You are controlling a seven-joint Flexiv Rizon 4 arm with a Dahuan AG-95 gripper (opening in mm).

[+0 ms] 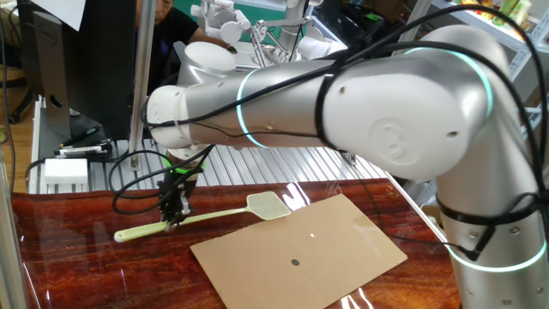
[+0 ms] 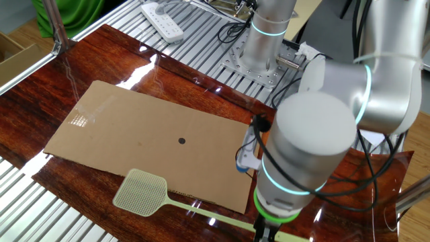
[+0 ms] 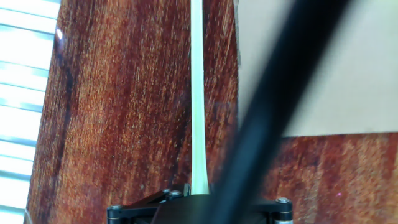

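A pale green fly swatter point(image 1: 268, 206) has its handle in my gripper point(image 1: 174, 221), which is shut on it. In exterior view 2 the swatter's mesh head point(image 2: 140, 192) appears over the edge of a brown cardboard sheet point(image 2: 121, 134); whether it touches the sheet cannot be told. A small dark spot point(image 1: 295, 263) marks the middle of the cardboard. From the wrist view, the thin handle point(image 3: 198, 106) runs straight away from my gripper, the fingertips largely hidden by a blurred black cable point(image 3: 273, 106).
The cardboard lies on a glossy red-brown wooden surface point(image 1: 86, 266). A ribbed metal table point(image 1: 283, 163) extends behind it, with a white box point(image 1: 66, 171) at left. A white power strip point(image 2: 161, 23) sits at the back in exterior view 2. Loose cables hang around the arm.
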